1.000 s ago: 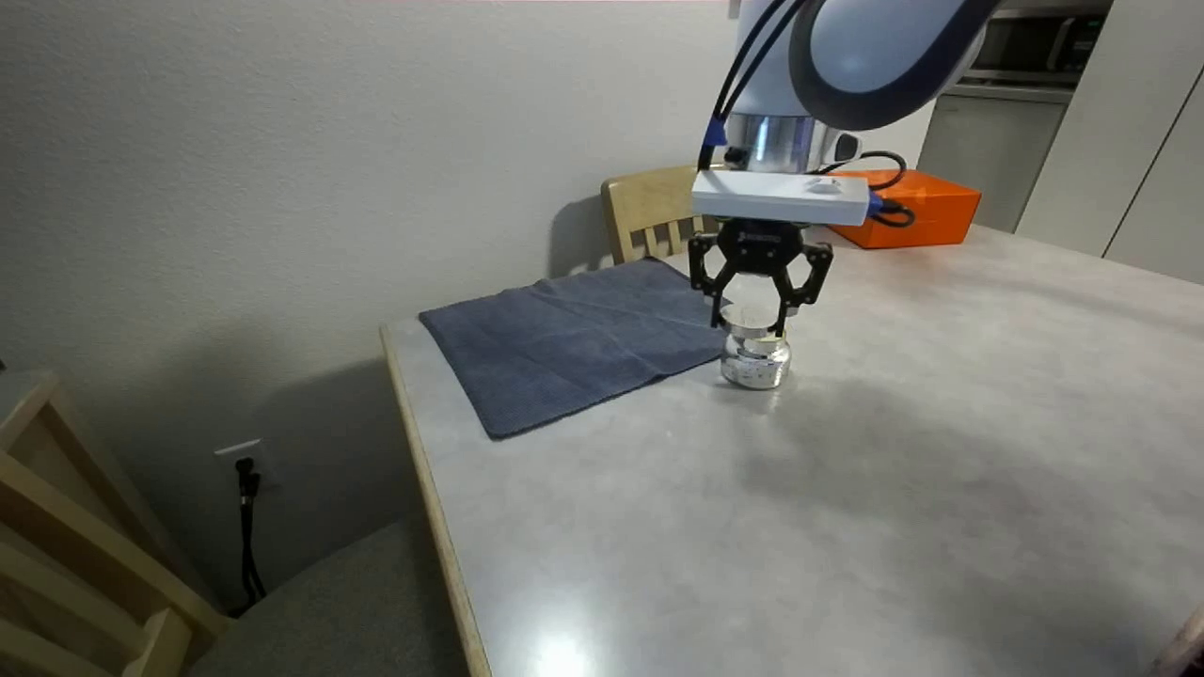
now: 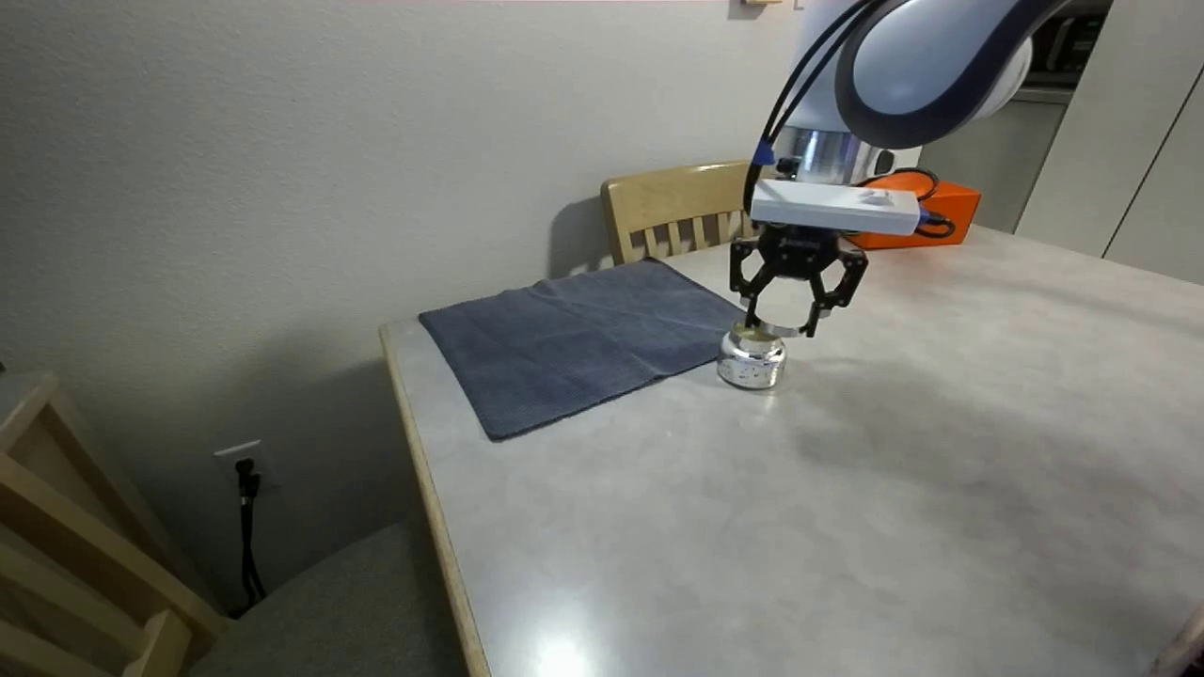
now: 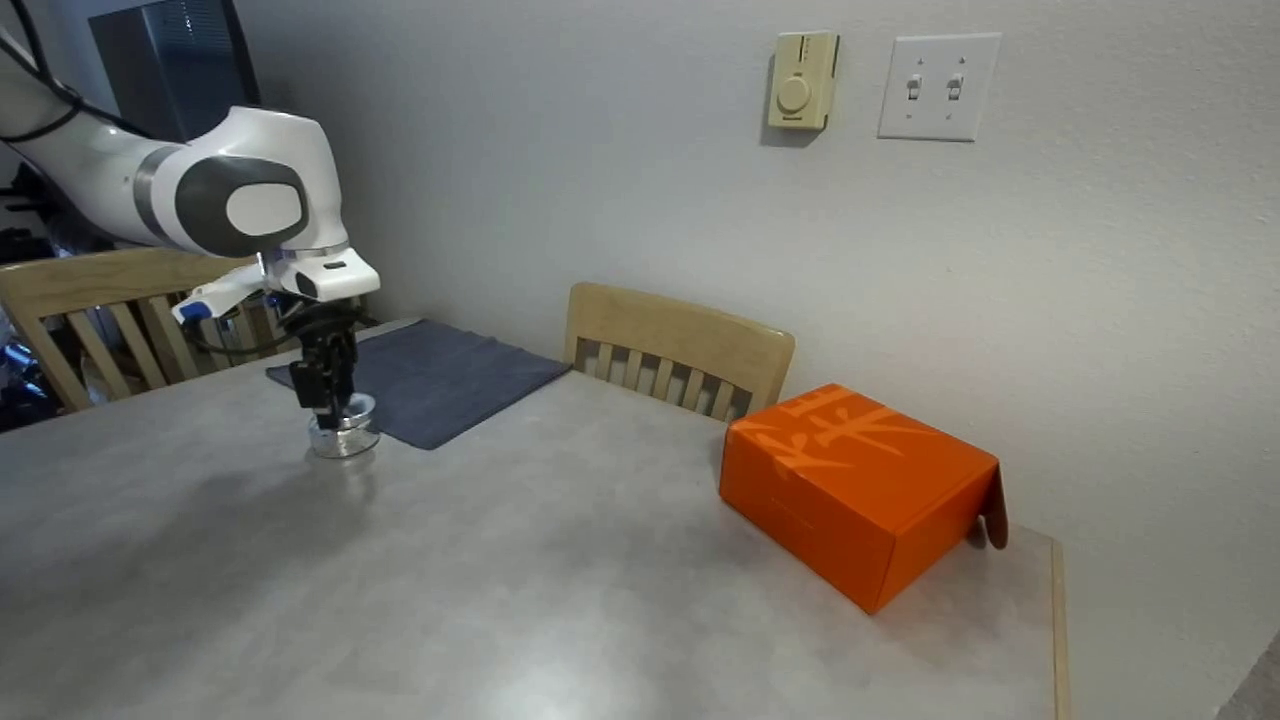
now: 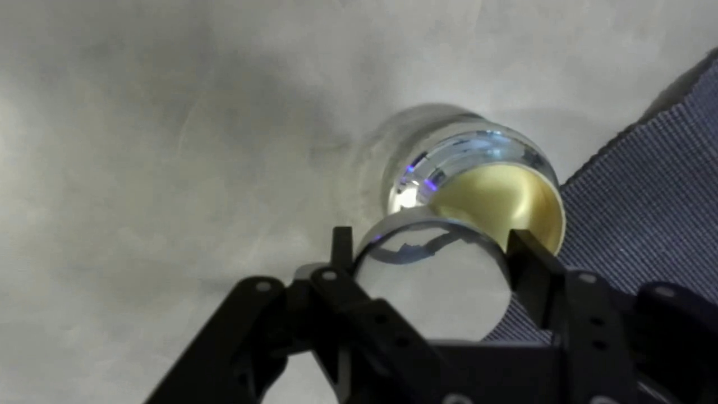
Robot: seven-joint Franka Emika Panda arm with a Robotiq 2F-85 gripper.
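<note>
A small silver jar (image 2: 751, 370) stands upright on the table beside the blue cloth; its gold interior (image 4: 508, 195) shows in the wrist view, so its mouth is partly uncovered. My gripper (image 2: 780, 328) is shut on a round, mirror-like silver lid (image 4: 434, 289), one finger (image 4: 341, 246) on each side. From above, the lid overlaps part of the jar's mouth and is off-centre from it. In the second exterior view, the gripper's dark fingers (image 3: 324, 390) hide part of the jar (image 3: 345, 440). Whether lid and jar touch, I cannot tell.
The blue cloth (image 2: 576, 344) lies flat near the wall. An orange box (image 3: 858, 480) sits at the table's other end, close to a wooden chair (image 3: 678, 342). Much of the grey table (image 2: 903, 485) is bare.
In the first exterior view, my gripper has moved right with the lid, from above the jar to only partly over its right side. The jar has shifted very slightly left.
</note>
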